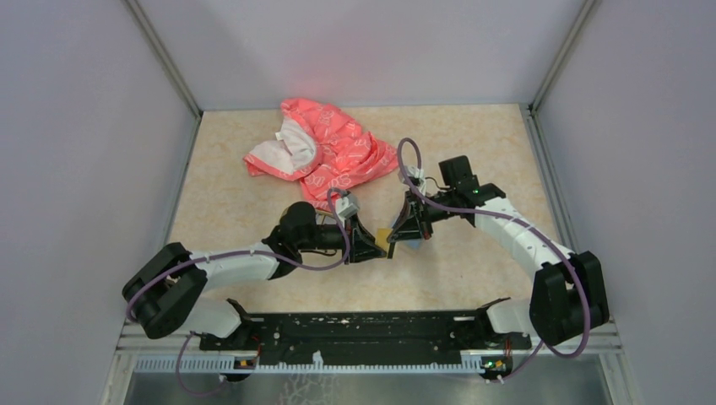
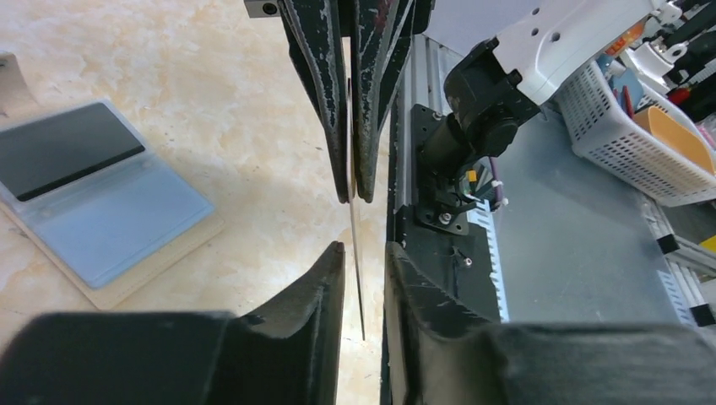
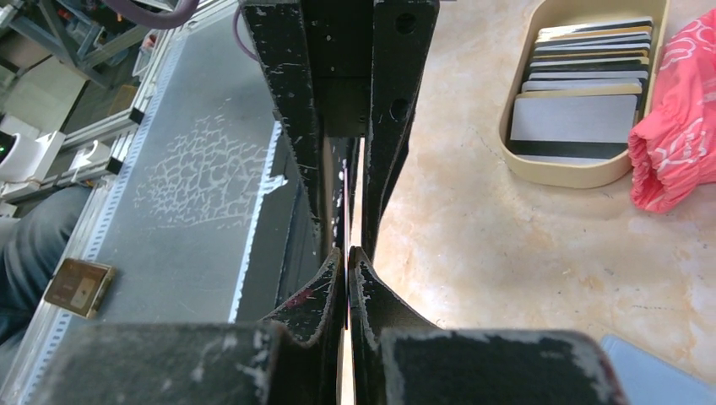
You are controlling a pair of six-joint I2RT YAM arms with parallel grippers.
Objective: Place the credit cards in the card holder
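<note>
A thin card [image 2: 357, 261], seen edge-on in the left wrist view, stands upright between the two grippers. In the top view its yellow face [image 1: 382, 237] shows. My right gripper is shut on this card, fingertips pressed against both sides. Around the card's other end, my left gripper stands open, with a gap between each finger and the card. The card holder [image 2: 135, 211] lies unfolded on the table, clear bluish pockets on beige, a dark card in its upper pocket. In the top view the arms cover most of it.
A beige tray [image 3: 560, 171] holds several cards standing in a row. Beside it lies a crumpled pink cloth [image 3: 675, 118]. A white basket [image 2: 608, 126] is beyond the table edge. The tabletop [image 3: 498, 253] between tray and holder is bare.
</note>
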